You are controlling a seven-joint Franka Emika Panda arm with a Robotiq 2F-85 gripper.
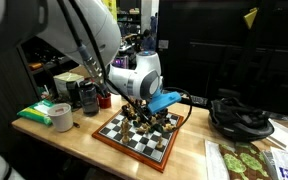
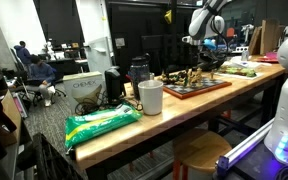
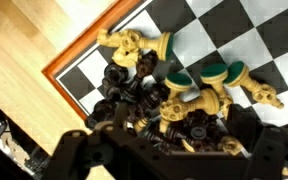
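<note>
Over the chessboard (image 1: 109,130) my gripper hangs open, its two dark fingers (image 3: 112,143) apart at the bottom of the wrist view. Below and between them is a heap of light wooden and dark chess pieces. A light wooden piece (image 3: 189,105) lies across dark ones near the middle. Another light wooden piece with a green base (image 3: 134,43) lies on its side near the board's edge. More light pieces (image 3: 254,85) lie to the right. The fingers partly hide the heap's lower side. Whether they touch any piece, I cannot tell.
A white cup (image 1: 61,117), a dark canister (image 1: 88,97) and a green bag (image 1: 36,112) stand left of the board. To its right are a black bag (image 1: 242,118) and printed sheets (image 1: 239,162). Bare table lies between board and sheets.
</note>
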